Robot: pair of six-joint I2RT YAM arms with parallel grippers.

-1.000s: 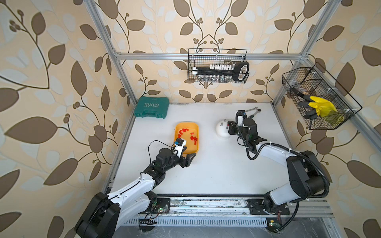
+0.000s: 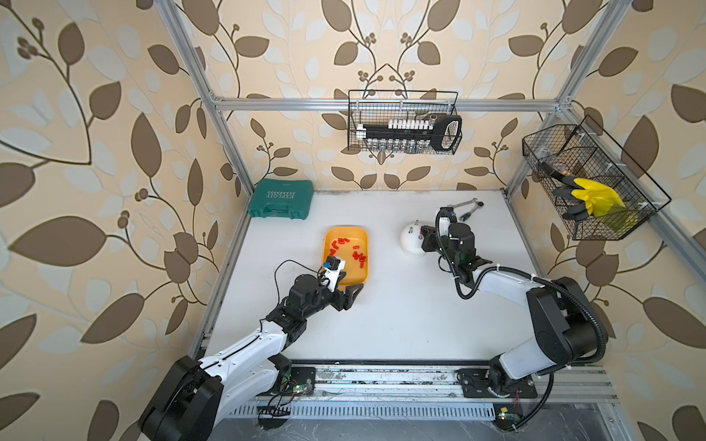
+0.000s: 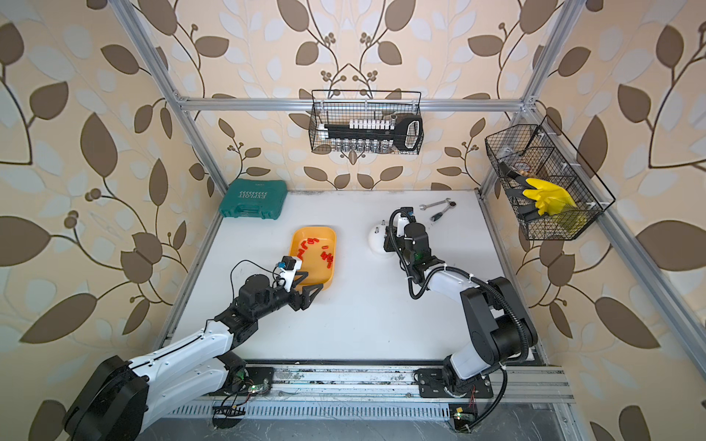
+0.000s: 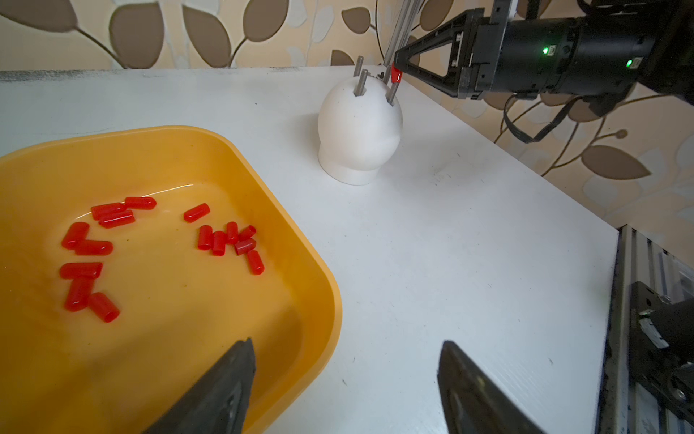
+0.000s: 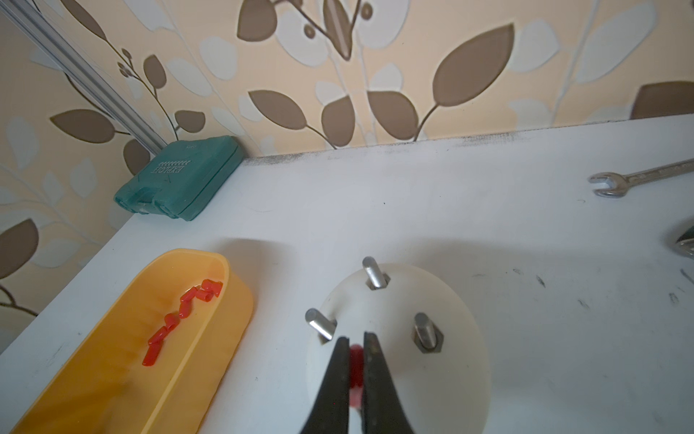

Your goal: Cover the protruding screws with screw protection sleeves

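A white domed piece (image 4: pixel 354 130) stands on the table, with several metal screws (image 5: pixel 372 271) sticking up from its top. My right gripper is shut on a red sleeve (image 4: pixel 396 74), which sits at the top of the nearest screw (image 4: pixel 392 92); how far it covers that screw cannot be told. The other visible screws are bare. Several red sleeves (image 4: pixel 94 247) lie in the orange tray (image 4: pixel 318 340). My left gripper is open over the near right edge of that tray, nothing between its fingers.
A green case (image 2: pixel 281 197) lies at the back left. Wrenches (image 5: pixel 643 177) lie behind and right of the dome. Wire baskets hang on the back and right walls. The front middle of the table (image 2: pixel 412 323) is clear.
My right gripper and wrist have shifted very slightly at the dome. The left arm is still.
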